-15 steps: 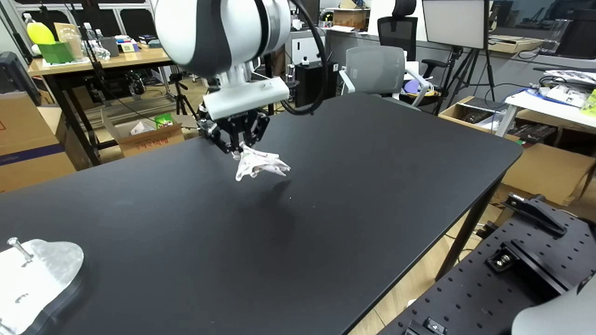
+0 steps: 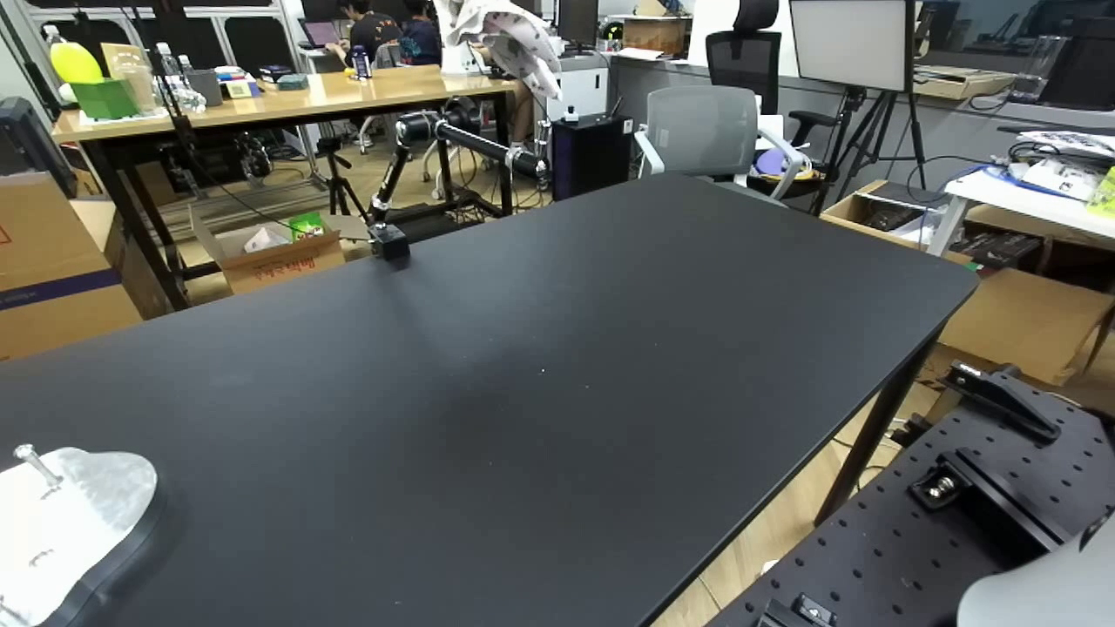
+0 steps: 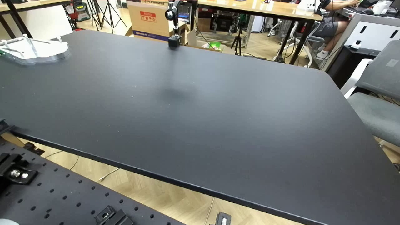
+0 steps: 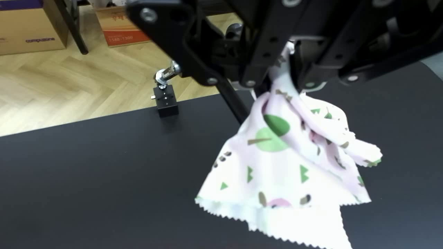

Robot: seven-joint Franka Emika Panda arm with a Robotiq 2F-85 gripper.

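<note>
A white-pink cloth (image 4: pixel 286 166) with green leaf prints and zigzag edges hangs bunched from my gripper, which is shut on its upper part. In the wrist view the cloth fans out below the fingers, over the dark table (image 4: pixel 104 186). Exterior view 1 catches only the cloth's lower folds (image 2: pixel 507 37) at the top edge, high above the table; the gripper itself is out of that frame. Neither the gripper nor the cloth appears in exterior view 2.
The black tabletop (image 2: pixel 523 418) is bare across its middle. A white board with metal pegs (image 2: pixel 78 512) lies at its left. A small camera arm on a black base (image 2: pixel 389 241) stands on the far edge. A grey chair (image 2: pixel 702 125) is beyond the table.
A second ago the gripper held the cloth just above the table in exterior view 1.
</note>
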